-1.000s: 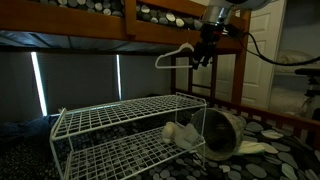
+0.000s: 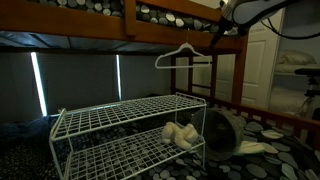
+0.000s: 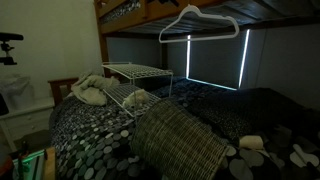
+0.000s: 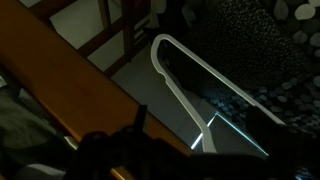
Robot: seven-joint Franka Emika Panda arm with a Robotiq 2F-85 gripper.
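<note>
A white clothes hanger hangs level just below the wooden rail of the upper bunk. It carries nothing. In the second exterior view the same hanger shows near the top. My gripper is up by the rail, to the right of the hanger. From the wrist, the hanger lies beyond the dark open fingers, its neck appearing between them in the picture. My gripper holds nothing. How the hook meets the rail is too dark to tell.
Beneath the hanger stands a white wire rack, with a pale soft item on its lower shelf. A woven basket lies tipped on the patterned bedding. Bed posts and rails edge the space.
My gripper has moved up and to the right, away from the hanger, which is now less covered in the first exterior view. The hanger stays in the same place.
</note>
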